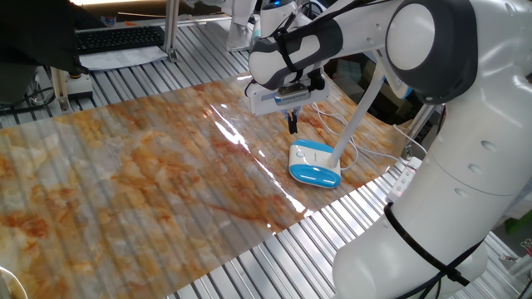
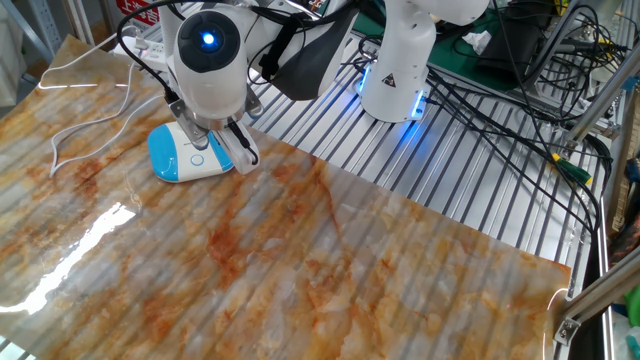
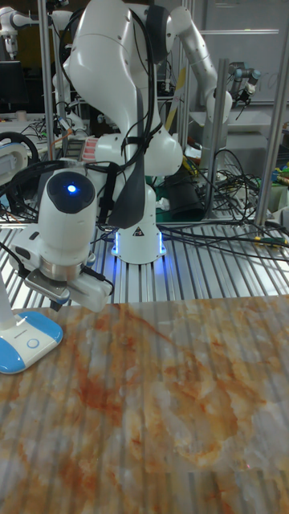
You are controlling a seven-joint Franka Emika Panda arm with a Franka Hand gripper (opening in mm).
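Note:
A desk lamp with a white and blue base [image 1: 315,164] stands near the right edge of the marbled sheet, its white stem [image 1: 356,124] leaning up to the right. Over the sheet, just behind the base in exterior view 1, hangs my gripper [image 1: 293,127], pointing down. Its dark fingers sit close together, and nothing shows between them. From exterior view 2, the hand partly covers the lamp base [image 2: 178,155]. In exterior view 3 the lamp base [image 3: 30,342] lies at the left edge, below and beside the hand, whose fingertips are hard to make out.
White cables [image 1: 342,124] run behind the lamp. The marbled sheet [image 1: 125,191] is otherwise bare, with wide free room away from the lamp. A keyboard [image 1: 120,39] lies beyond it. Black cables [image 2: 500,150] tangle over the slatted table near the arm's base [image 2: 393,90].

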